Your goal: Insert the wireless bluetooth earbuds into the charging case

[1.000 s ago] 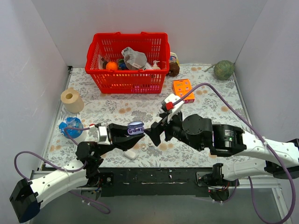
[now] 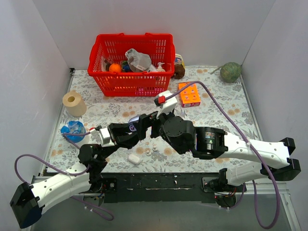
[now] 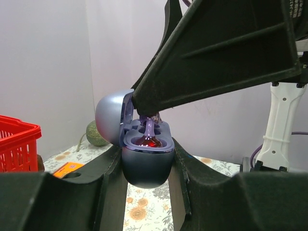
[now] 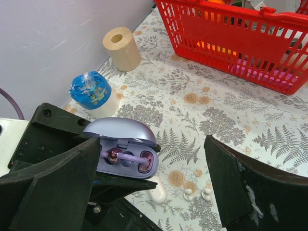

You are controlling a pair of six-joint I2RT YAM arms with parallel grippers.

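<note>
My left gripper (image 2: 130,134) is shut on a purple open-lid charging case (image 3: 147,163), held in the air at the centre. In the right wrist view the case (image 4: 120,132) shows a purple stem lying across its wells. My right gripper is open with only one finger at the case; in the left wrist view its black fingertip is against the lid, over the wells. Small white earbuds (image 4: 206,195) and a white oval object (image 4: 158,193) lie on the table below.
A red basket (image 2: 130,86) stands at the back, with an orange box (image 2: 190,98) and green melon (image 2: 230,72) to its right. A paper roll (image 2: 74,103) and blue-topped item (image 2: 72,127) are at left.
My right gripper has moved left and upward in the top view, over the case.
</note>
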